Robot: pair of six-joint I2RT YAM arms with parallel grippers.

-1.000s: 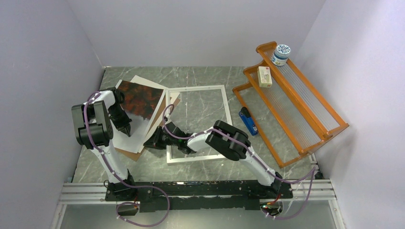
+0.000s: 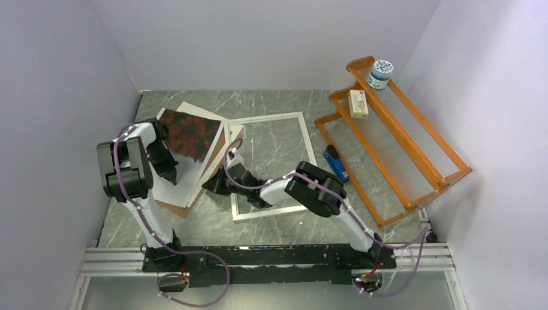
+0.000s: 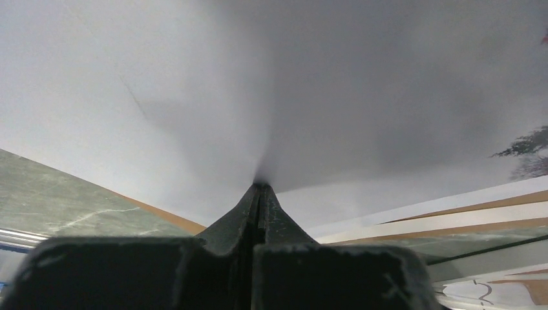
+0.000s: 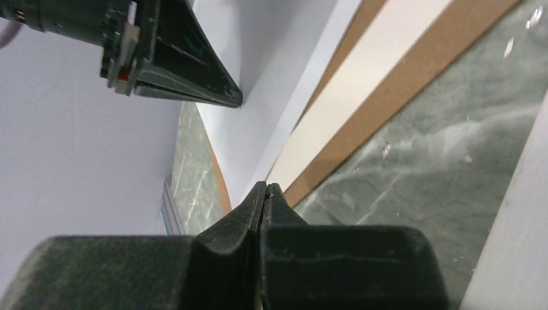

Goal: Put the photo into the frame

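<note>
The photo point(image 2: 187, 132), dark red at the back and pale in front, lies flat at the left of the table. Under it show the cream mat point(image 4: 362, 97) and the brown backing board point(image 4: 352, 143), fanned out at their right edges. My left gripper point(image 2: 173, 180) is shut, tips touching the pale part of the photo. My right gripper is shut too, with nothing between its fingers; its tips stand by the stack's front right edge, the sheets outside them. The white frame point(image 2: 268, 118) lies to the right, partly hidden by the right arm.
An orange wooden rack point(image 2: 404, 139) fills the right side, carrying a jar point(image 2: 380, 74) and a small box point(image 2: 358, 104). A blue stapler-like object point(image 2: 336, 163) lies between frame and rack. Bare table point(image 2: 271, 100) shows along the back.
My right gripper closed at the stack's front right edge but didn't catch any of the sheets. The right gripper's fingers have moved slightly right. The white frame has shifted and turned a little, its front edge going right. The left gripper stays put.
</note>
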